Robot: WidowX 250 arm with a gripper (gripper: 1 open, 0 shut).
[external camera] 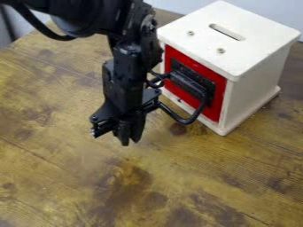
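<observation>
My black gripper (119,130) hangs low over the wooden table, just left of a white wooden box (249,97) with a red front (213,112). A dark panel (190,77) with a black loop handle is set in the red front, and the handle reaches out toward my gripper, partly hidden by it. I cannot tell how wide the fingers stand or whether anything is between them.
The wooden table (71,177) is bare across the left and the foreground. A pale wall edge shows at the top.
</observation>
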